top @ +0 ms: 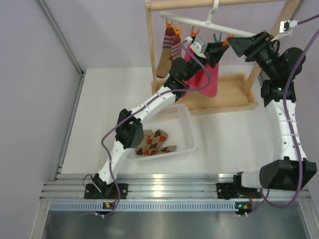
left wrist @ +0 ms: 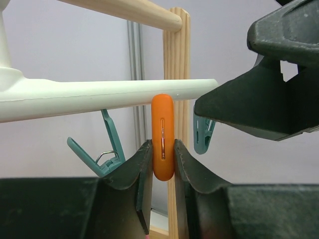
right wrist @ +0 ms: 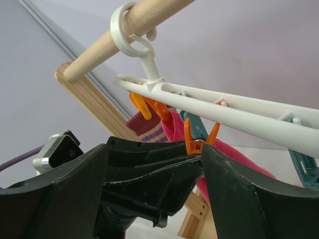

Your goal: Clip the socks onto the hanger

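In the top view, striped socks and pink socks hang from the white hanger. Brown patterned socks lie in the white bin. My left gripper is shut on an orange clip, which stands upright just below the hanger bar in the left wrist view. The same orange clip shows between the spread fingers of my right gripper, which is open beside the left one. Whatever sits in the clip's lower end is hidden.
Teal clips hang on either side of the orange one. A wooden frame carries the hanger, with its posts close to both arms. The table left of the bin is bare.
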